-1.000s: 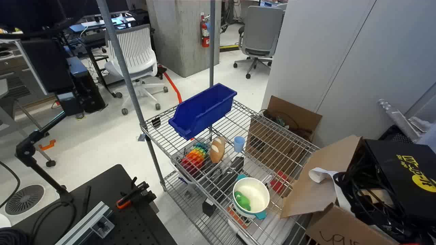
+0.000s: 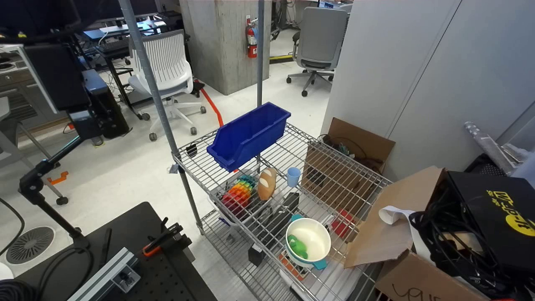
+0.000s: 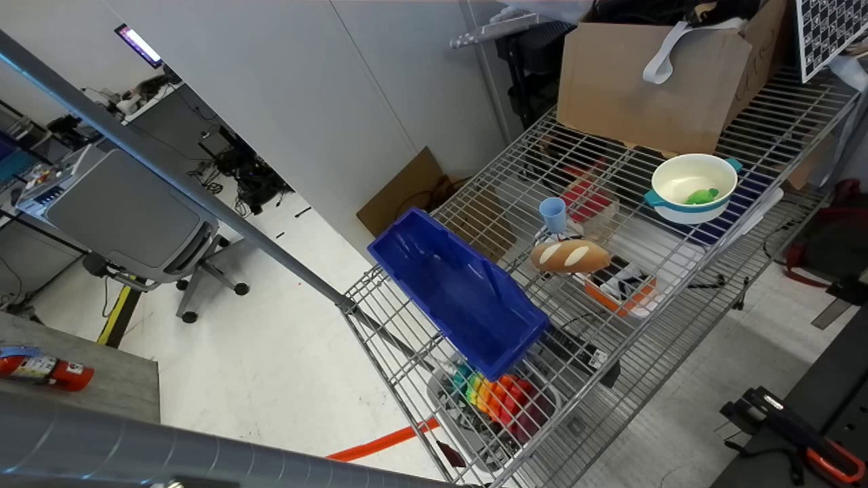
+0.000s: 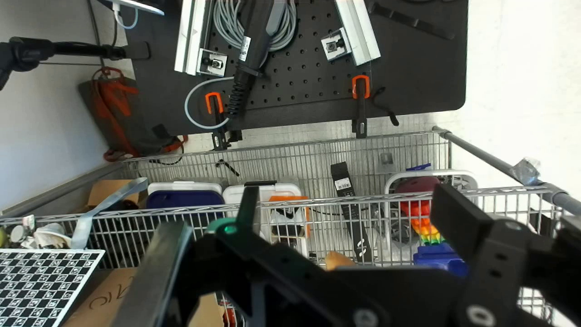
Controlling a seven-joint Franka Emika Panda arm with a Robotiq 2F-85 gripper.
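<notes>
My gripper stands open in the wrist view, its dark fingers wide apart and nothing held between them. On the wire shelf's top sits a blue bin (image 2: 249, 135), also plain in the second exterior view (image 3: 460, 289). Near it lie a brown toy bread loaf (image 2: 266, 183) and a light blue cup (image 2: 293, 176). Toward the near end a cream pot with teal handles (image 2: 317, 241) holds a green toy (image 2: 296, 246). In the wrist view, the gripper's body hides most of these; only bits of the bread (image 4: 337, 260) and bin (image 4: 441, 257) show.
An open cardboard box (image 2: 388, 225) full of cables takes the shelf's other end. Grey upright posts (image 2: 150, 75) rise at the shelf corners. Below are a rainbow toy (image 2: 239, 193) and other boxes. A black pegboard table (image 4: 305, 81) stands alongside, with clamps on its edge.
The dark shape and cable at the top left of exterior view 1 have shifted slightly. Bin, bread, cup, pot and green toy stay where they were.
</notes>
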